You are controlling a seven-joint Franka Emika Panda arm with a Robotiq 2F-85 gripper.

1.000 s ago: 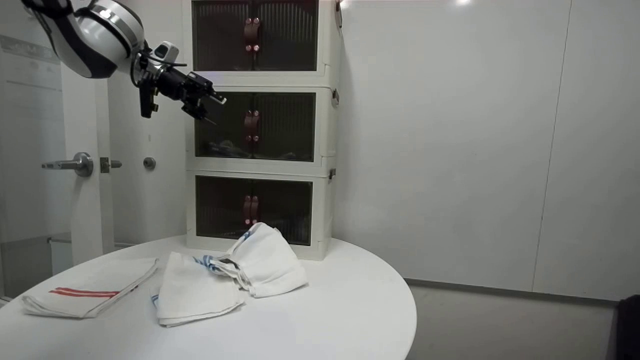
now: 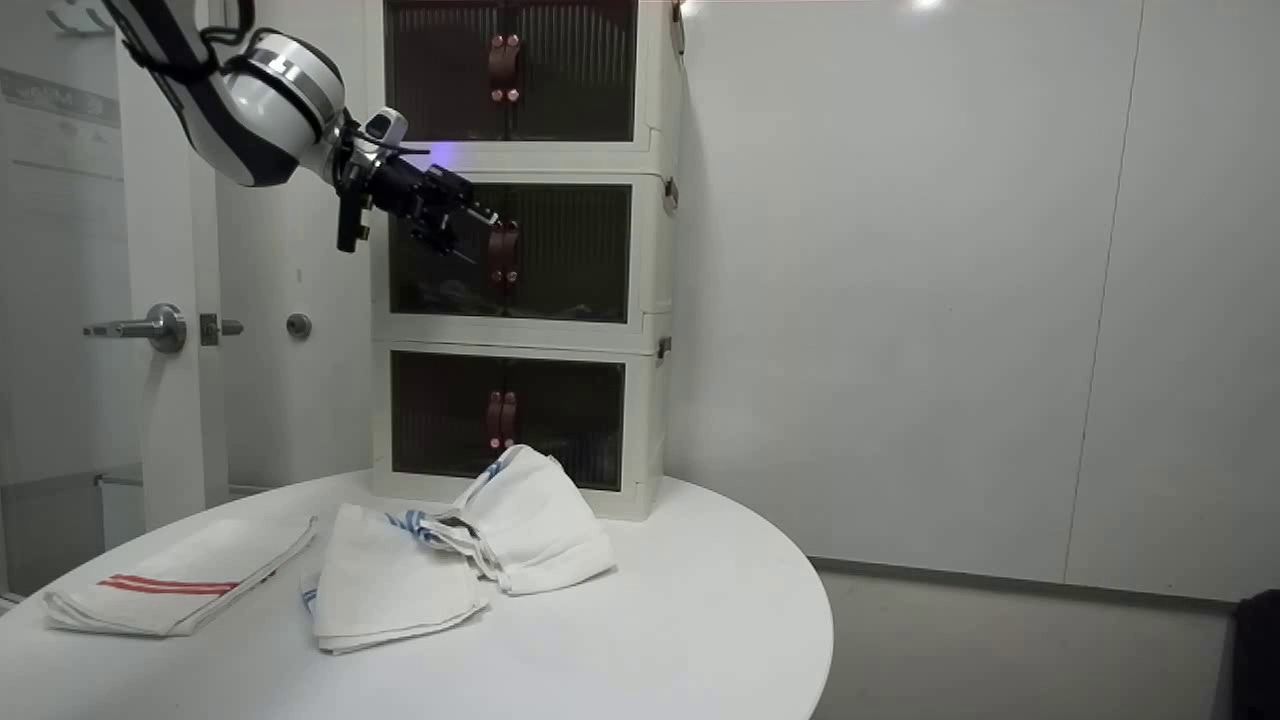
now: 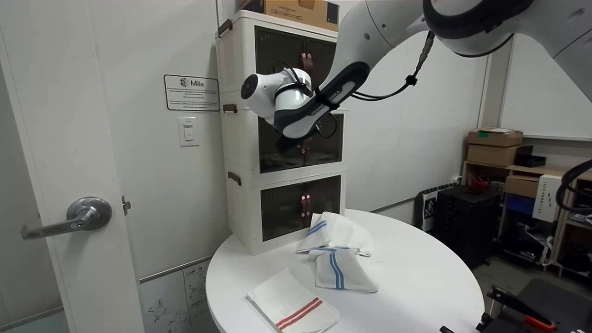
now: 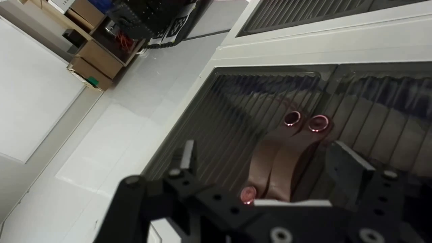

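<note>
My gripper [image 2: 480, 238] is at the height of the middle cabinet, its fingertips pointing at that cabinet's doors. In the wrist view its fingers [image 4: 187, 154] stand wide apart, with nothing gripped. Two brown leather door handles [image 4: 279, 158] show between and beyond them, side by side on the dark ribbed doors [image 4: 226, 117]. Both doors look shut. Whether a finger touches a handle cannot be told. From the second exterior view the arm's wrist [image 3: 291, 105] hides most of the gripper.
The cabinets stand stacked on a round white table [image 2: 708, 600]. Before them lie two blue-striped towels [image 2: 540, 528] [image 3: 341, 272], and a red-striped towel [image 2: 180, 582] lies at the left. The table's right side is clear. A door handle [image 2: 162, 328] juts out at the left.
The arm has moved right and slightly down, bringing my gripper in front of the middle cabinet's handles. The towels and cabinet doors have stayed as they were.
</note>
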